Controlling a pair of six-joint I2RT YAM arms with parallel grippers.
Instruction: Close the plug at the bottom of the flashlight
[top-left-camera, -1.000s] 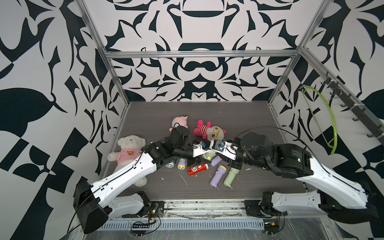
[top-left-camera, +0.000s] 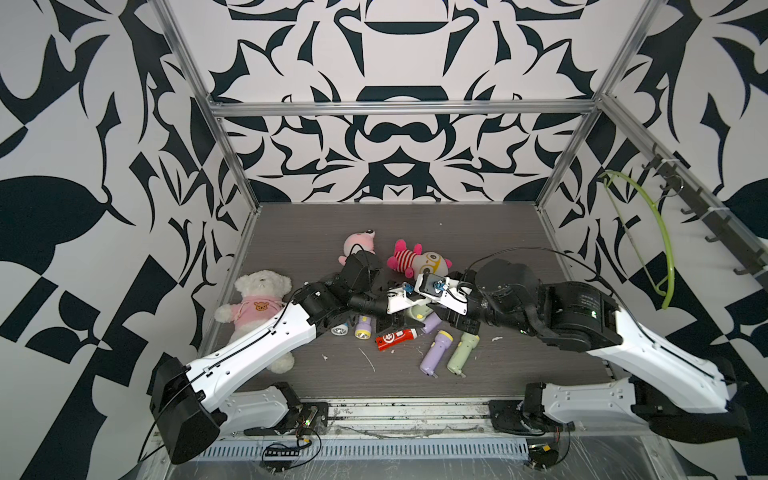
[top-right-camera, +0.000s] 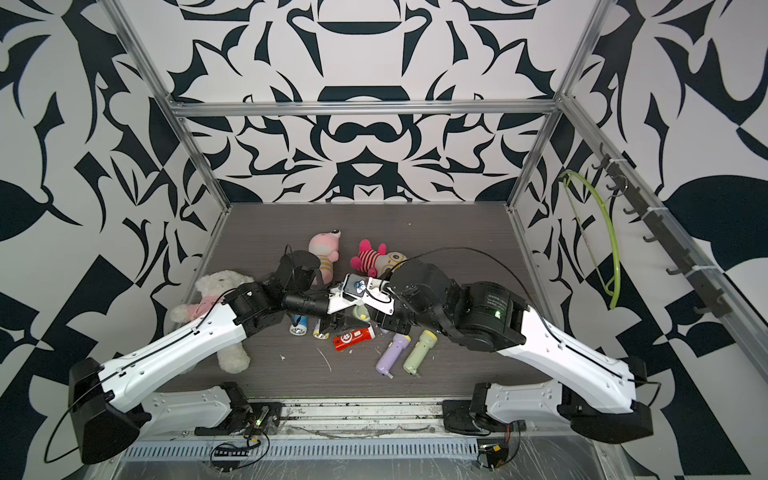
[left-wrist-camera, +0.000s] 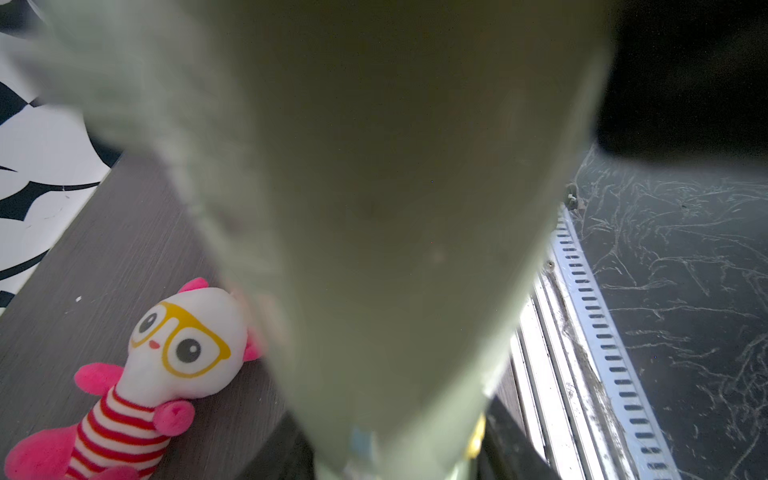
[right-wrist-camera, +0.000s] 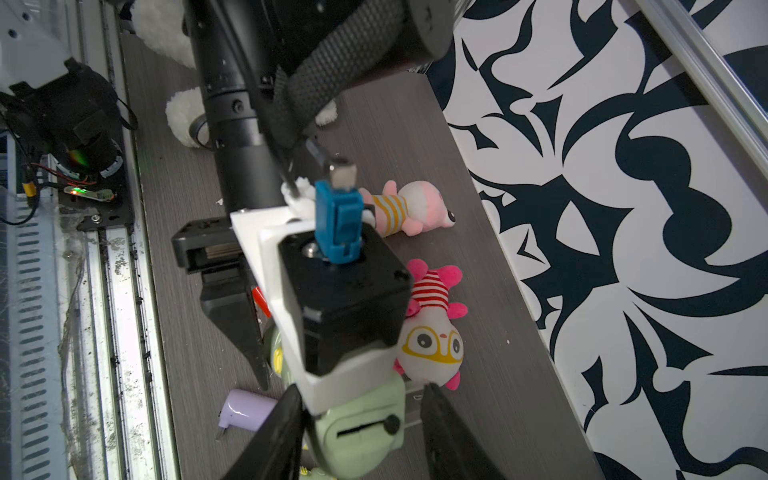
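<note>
A pale green flashlight is held in the air at the middle, shut in my left gripper (top-left-camera: 412, 301), seen also as a blurred green body (left-wrist-camera: 400, 240) filling the left wrist view. In the right wrist view its lower end shows a dark slot with a black knob, the plug area; whether this sits flush is unclear. My right gripper has its fingers on either side of that end, part open, close up to it. In both top views the two grippers meet and largely hide the flashlight.
Lying below are a red flashlight (top-left-camera: 393, 339), purple (top-left-camera: 436, 352) and green (top-left-camera: 464, 353) flashlights, several others partly covered, a striped panda toy (right-wrist-camera: 430, 348), a pink bear (right-wrist-camera: 408, 206) and a white bear (top-left-camera: 254, 304). The back of the table (top-left-camera: 472, 228) is mostly clear.
Both arms have shifted slightly where they meet, the right wrist a little upward. The objects on the table have not moved.
</note>
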